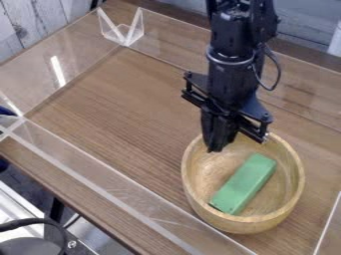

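Observation:
A tan round bowl sits at the lower right of the wooden table, with a green block lying inside it. My gripper hangs over the bowl's back left rim, pointing down and apart from the block. It looks shut, with nothing visible between its fingers.
A clear plastic object stands at the back left. The middle and left of the table are bare. A dark cable or stand is at the front left corner, beyond the table's edge.

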